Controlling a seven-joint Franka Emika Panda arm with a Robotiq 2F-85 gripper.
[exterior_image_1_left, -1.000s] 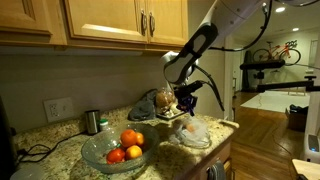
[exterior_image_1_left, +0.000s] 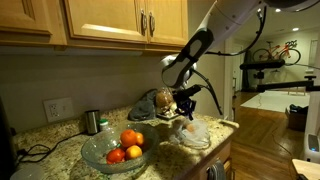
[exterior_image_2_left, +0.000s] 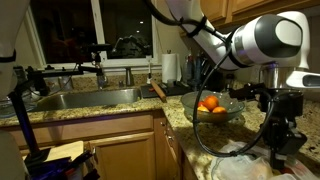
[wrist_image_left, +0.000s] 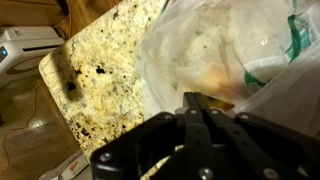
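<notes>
A clear plastic bag (exterior_image_1_left: 192, 133) lies crumpled on the counter at the right, with something orange showing through it. In the wrist view the bag (wrist_image_left: 225, 55) fills the area beyond the fingertips and has green print on its right side. My gripper is shut, its fingertips close together in front of the bag; no object shows between them. Whether they touch the plastic, I cannot tell. From outside, the gripper (exterior_image_1_left: 187, 115) points down just above the bag. The second exterior view has the bag (exterior_image_2_left: 237, 166) partly behind the arm.
A bowl (exterior_image_1_left: 95, 150) of oranges and red fruit stands along the counter. A metal canister (exterior_image_1_left: 93, 122) and bread-like packages (exterior_image_1_left: 164, 98) are near the wall. The counter edge is close to the bag, and speckled counter (wrist_image_left: 105, 75) is bare beside it.
</notes>
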